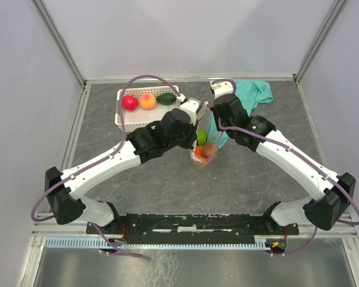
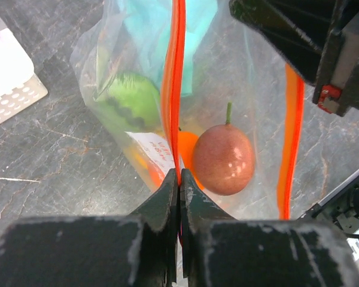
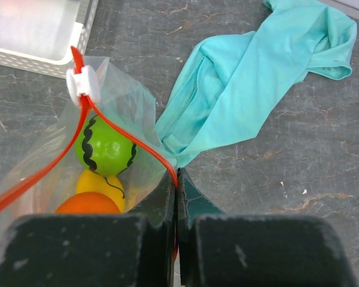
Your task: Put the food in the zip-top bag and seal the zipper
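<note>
A clear zip top bag [image 2: 116, 113] with a red-orange zipper rim hangs between my two grippers, its mouth spread apart. Inside are a brown-red round fruit [image 2: 224, 160], an orange fruit [image 3: 88, 204], a yellow piece [image 3: 102, 185] and a green dark-striped fruit [image 3: 106, 145]. My left gripper is shut on the rim on one side. On the other side, my right gripper is shut on the rim, which runs between its fingertips. A white slider [image 3: 82, 84] sits at one end of the zipper.
A white basket [image 1: 140, 126] stands at the back left, holding a red tomato [image 1: 130, 102], a peach [image 1: 148, 101] and a dark green avocado [image 1: 166, 98]. A turquoise cloth [image 3: 239, 89] lies behind the bag. The grey table is clear in front.
</note>
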